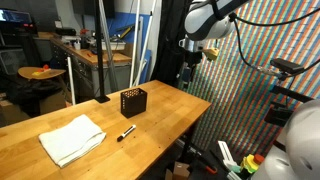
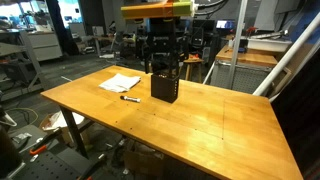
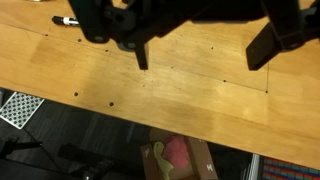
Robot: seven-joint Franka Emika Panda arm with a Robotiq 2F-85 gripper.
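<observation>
My gripper is open, its dark fingers spread wide at the top of the wrist view with bare wood below and nothing between them. From the first exterior view, the gripper (image 1: 187,78) hangs high above the table's right end. A black perforated box (image 1: 133,102) stands on the table; in the second exterior view the box (image 2: 165,89) is seen below the arm. A folded white cloth (image 1: 73,140) lies flat at the left end. Between cloth and box rests a marker (image 1: 126,133), also visible as a small marker (image 3: 66,21) near the wrist view's upper left corner.
The wooden table (image 2: 225,130) has broad clear space to the right of the box. Beyond its edge, on the floor, sits a cardboard box (image 3: 203,160) with something reddish inside. Metal poles (image 1: 104,45) rise behind the table, and a shelf with tools stands farther back.
</observation>
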